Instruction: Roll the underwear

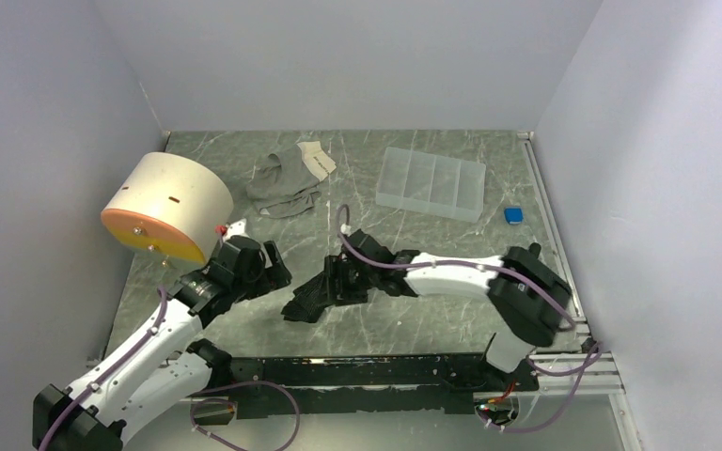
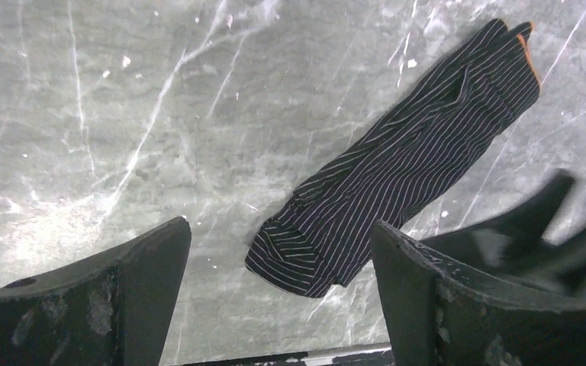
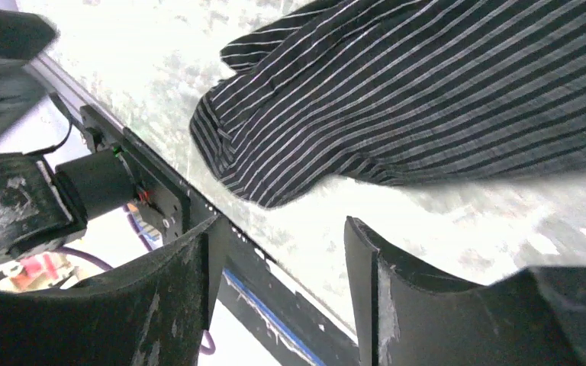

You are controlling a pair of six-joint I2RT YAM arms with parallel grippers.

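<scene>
Black pinstriped underwear (image 1: 306, 305), folded into a long strip, lies on the grey marble table; in the left wrist view the strip (image 2: 404, 160) runs diagonally, its orange-edged end at upper right. My right gripper (image 1: 338, 282) is over it in the top view; in the right wrist view its fingers are apart with nothing between, below the cloth (image 3: 313, 122). My left gripper (image 1: 274, 268) stands open just left of and behind it, nothing between its fingers.
Grey garment (image 1: 282, 188) at the back, clear divided box (image 1: 430, 183) back right, small blue object (image 1: 513, 215) right, cream cylinder (image 1: 164, 207) left. The front edge (image 1: 404, 366) is close.
</scene>
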